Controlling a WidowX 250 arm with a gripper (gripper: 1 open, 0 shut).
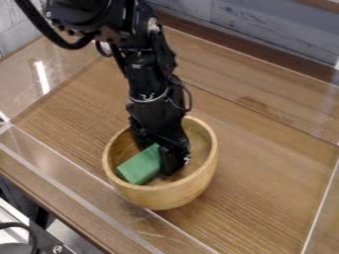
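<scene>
A tan round bowl (180,196) stands near the front edge of the wooden table, with a green block (139,167) lying inside it. My black gripper (165,155) reaches down into the bowl from above, its tip at the block's upper right end. The fingers are dark and partly hidden, so what lies between them is hard to make out; they appear to be on the green block.
The table (265,149) is clear to the right and behind. A pale wall runs along the back. The table's front edge is at lower left, with a dark cable below it.
</scene>
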